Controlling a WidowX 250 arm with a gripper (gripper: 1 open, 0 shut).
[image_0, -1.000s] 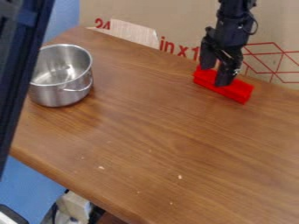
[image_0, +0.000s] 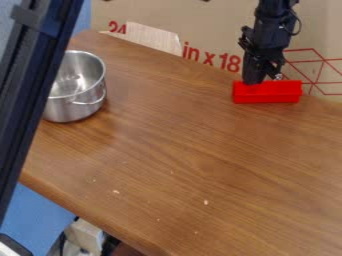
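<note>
My black gripper (image_0: 259, 70) reaches down from the top right to a red block (image_0: 267, 94), its tip at the block's upper left edge. Whether the fingers are open or shut on it I cannot tell. The block lies level across the view near the back edge of the wooden table.
A steel pot (image_0: 76, 88) stands at the left of the table (image_0: 160, 180). A cardboard sheet with red print (image_0: 201, 35) runs along the back. The middle and front of the table are clear. My dark arm crosses the left of the view.
The red block has turned from slanting to level and shifted a little right. The gripper has moved slightly with it.
</note>
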